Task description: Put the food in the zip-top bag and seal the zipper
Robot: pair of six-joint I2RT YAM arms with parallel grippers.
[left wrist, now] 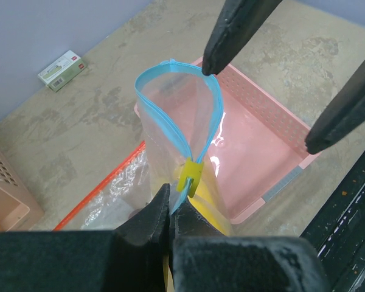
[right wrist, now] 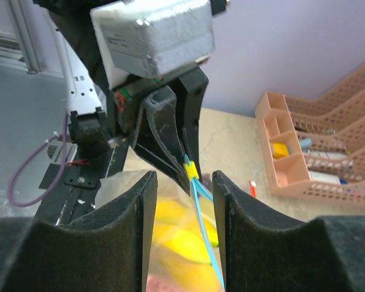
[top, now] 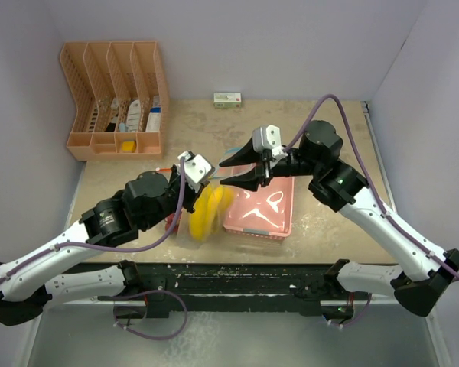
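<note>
A clear bag with a blue zip rim [left wrist: 147, 76] stands raised, its mouth gaping into a loop. Yellow food, bananas among it [top: 203, 212], shows inside the bag. My left gripper is shut on the rim's end, just beside the yellow slider [left wrist: 191, 175]. Opposite it, my right gripper is open, its fingers spread; in its wrist view the blue rim runs into the gap between them. In the left wrist view, one right finger [left wrist: 222, 42] overlaps the far side of the loop.
A pink tray [top: 289, 222], with no food showing in it, lies to the right of the bag. Another clear bag with a red zip [left wrist: 100, 185] is at the left. A divided organizer [top: 76, 145] and a small box [top: 227, 99] stand toward the back. The table's right edge is clear.
</note>
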